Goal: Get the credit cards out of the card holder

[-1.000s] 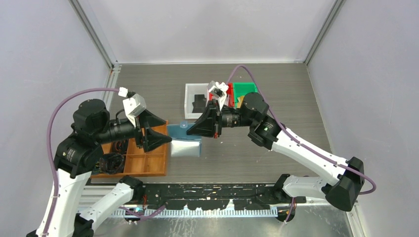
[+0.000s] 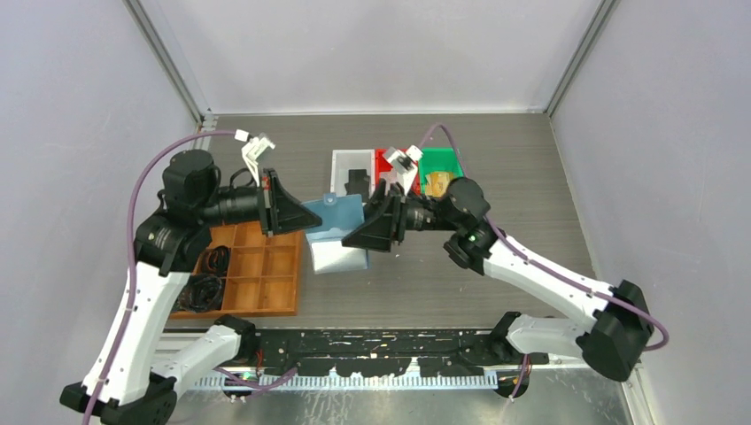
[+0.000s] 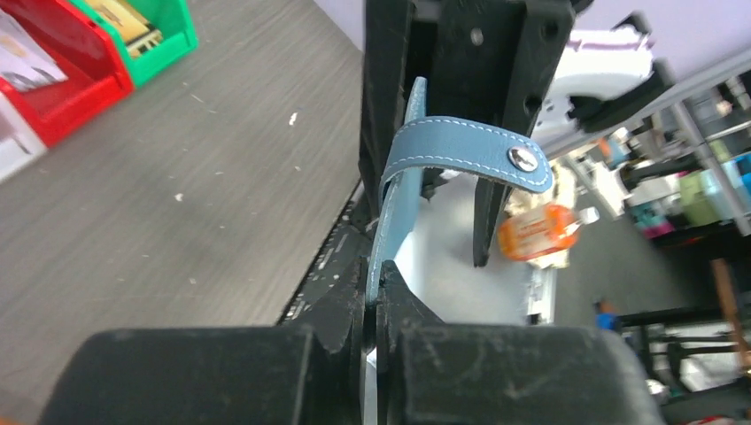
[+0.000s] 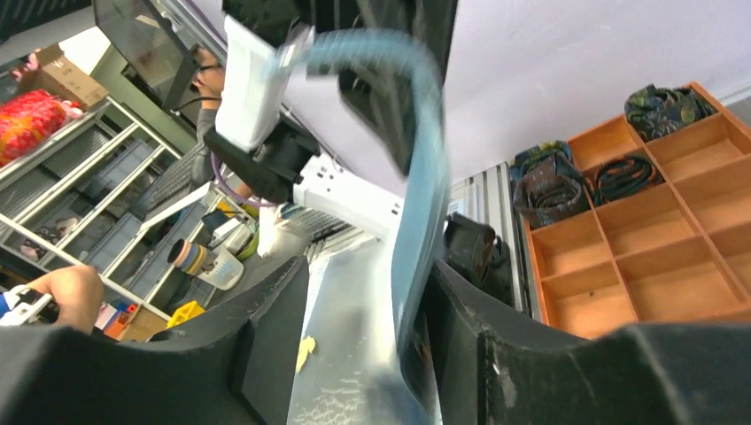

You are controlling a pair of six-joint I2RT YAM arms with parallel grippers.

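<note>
The blue card holder (image 2: 339, 211), with a pale silvery lower part, hangs above the table between the arms. My left gripper (image 2: 319, 221) is shut on its left edge; in the left wrist view the thin blue holder (image 3: 397, 212) runs down between the pressed-together fingers. Its strap with a metal snap (image 3: 522, 159) sticks out sideways. On the right side, my right gripper stands open, its fingers spread around the blurred holder (image 4: 421, 186), which passes close to one finger. No cards can be made out.
Behind the holder stand a white bin (image 2: 339, 164) with a dark item, a red bin (image 2: 381, 162) and a green bin (image 2: 440, 159) with a tan item. A wooden divided tray (image 2: 295, 305) holding cables lies at the left. Table space on the right is clear.
My left gripper, open and apart before, has come right and closed on the holder. My right gripper has opened. The holder has shifted slightly and tilted.
</note>
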